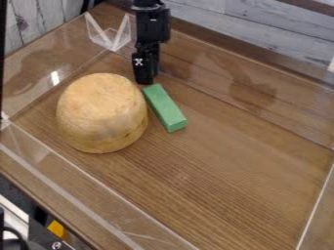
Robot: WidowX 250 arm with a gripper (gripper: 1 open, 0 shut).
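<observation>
My black gripper (146, 70) hangs at the upper middle of the camera view, low over the wooden surface. Just below and right of it a green block (164, 106) lies flat. A large round tan object (102, 112), like a wooden bowl turned over or a lid, sits left of the block. Whether the fingers are open or shut is too small to tell.
A clear plastic panel edge runs along the left, with wooden walls (274, 34) at the back. The right and front of the wooden surface (241, 176) are clear. Cables show at the lower left corner.
</observation>
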